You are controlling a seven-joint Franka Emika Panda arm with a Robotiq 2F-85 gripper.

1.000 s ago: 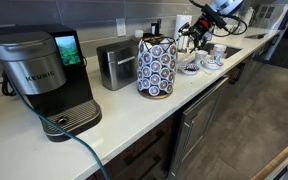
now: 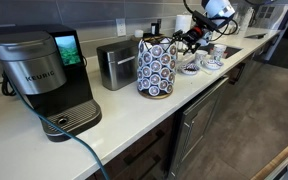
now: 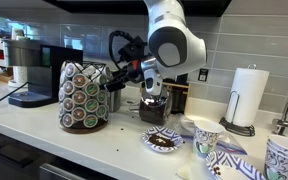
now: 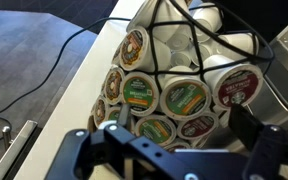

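A round wire rack [image 2: 156, 68] full of coffee pods stands on the counter; in exterior view 2 the pod rack [image 3: 84, 98] is at the left. In the wrist view, labelled coffee pods [image 4: 186, 97] lie just beyond my gripper, with the rack's dark wires over them. The fingers [image 4: 246, 126] are spread wide with nothing held between them. From exterior view 2, my gripper [image 3: 114, 74] is close to the rack's right side, near its upper part. Whether a fingertip touches a pod cannot be made out.
A Keurig coffee maker [image 2: 46, 80] stands left of the rack, with a steel box between them. Patterned cups [image 3: 206, 138] and plates [image 3: 162, 139] are on the right, near a paper towel roll [image 3: 246, 97]. Bare counter [image 2: 124, 112] lies in front of the rack.
My arm and gripper have moved left and nearer the pod rack in exterior view 1. The rack and the other objects stay where they were.
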